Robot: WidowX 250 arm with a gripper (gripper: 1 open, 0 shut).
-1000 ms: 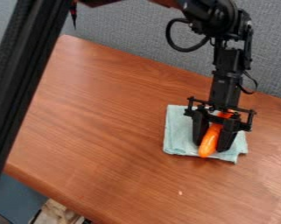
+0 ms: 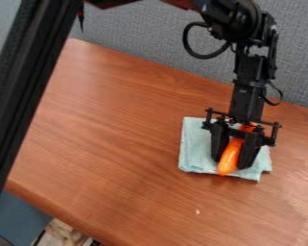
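A pale blue-green cloth (image 2: 195, 144) lies folded on the right part of the wooden table. On it lies an orange carrot-like object (image 2: 228, 162). My black gripper (image 2: 234, 157) is down over the cloth, with a dark finger on each side of the orange object, which is partly hidden by it. I cannot tell whether the fingers press on it or stand just clear.
The wooden table (image 2: 111, 135) is clear to the left and front. A grey padded partition (image 2: 143, 53) runs along the back. A black frame post (image 2: 22, 106) crosses the left side of the view.
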